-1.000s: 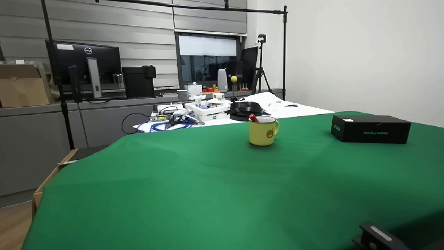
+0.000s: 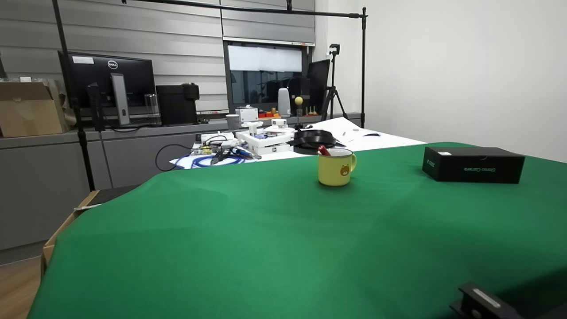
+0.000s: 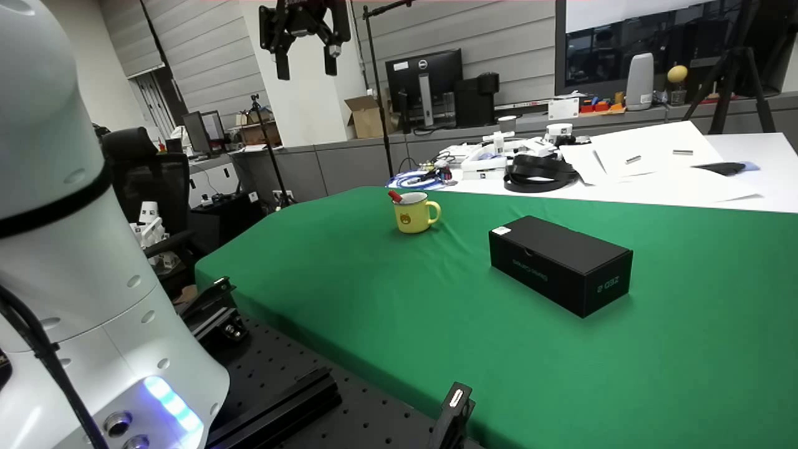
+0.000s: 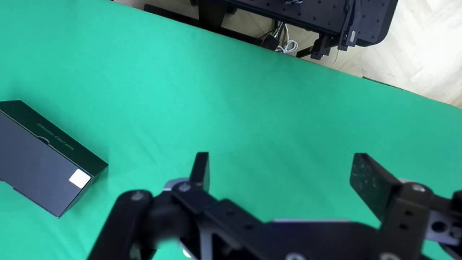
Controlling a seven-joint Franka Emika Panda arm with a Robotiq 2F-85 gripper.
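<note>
A yellow enamel mug (image 2: 333, 171) with a bear picture stands upright on the green cloth, and a red-ended object (image 2: 324, 151) pokes out over its rim. In the second exterior view the same mug (image 3: 413, 213) is near the cloth's far edge, its handle to the right. High above the table, at the top of that view, hangs my gripper (image 3: 307, 68), its fingers spread and empty. From the wrist, the gripper looks down open on bare green cloth. The mug is out of the wrist view.
A black stereo camera box (image 3: 561, 262) lies on the cloth to the mug's right. Beyond the cloth, a white table (image 3: 658, 168) carries papers, a black strap coil (image 3: 540, 173) and cables. Much of the green cloth (image 2: 228, 250) is clear.
</note>
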